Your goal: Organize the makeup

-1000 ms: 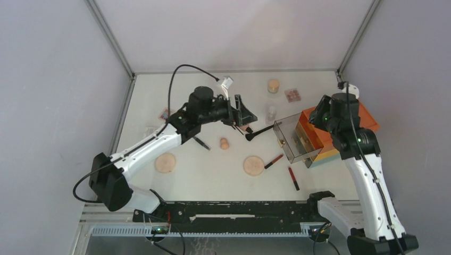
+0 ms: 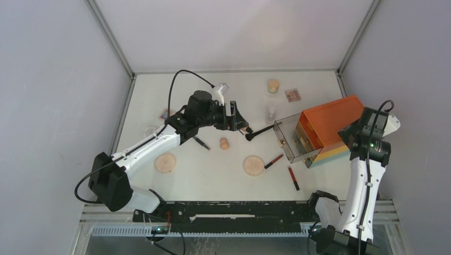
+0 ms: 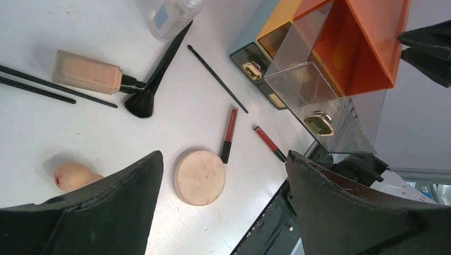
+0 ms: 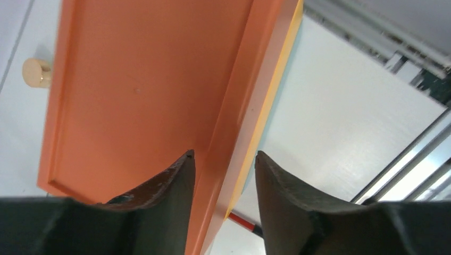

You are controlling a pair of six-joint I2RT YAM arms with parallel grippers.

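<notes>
A stacked organizer with an orange top (image 2: pixel 330 117) sits at the right, a clear drawer (image 3: pixel 303 90) pulled out. My left gripper hangs open over the middle, above a foundation bottle (image 3: pixel 85 71), black brushes (image 3: pixel 141 103) and a sponge (image 3: pixel 74 175). My right gripper is at the organizer's right edge, fingers part open around the orange rim; contact is unclear. Two lip tubes (image 3: pixel 230 133) and a powder compact (image 3: pixel 199 178) lie in front of the drawer.
A jar (image 2: pixel 273 85), a small palette (image 2: pixel 293 94) and a clear bottle (image 2: pixel 270 112) stand at the back. Another compact (image 2: pixel 165 162) lies front left.
My right arm has moved from over the organizer's top toward its right edge. My left arm has shifted slightly down.
</notes>
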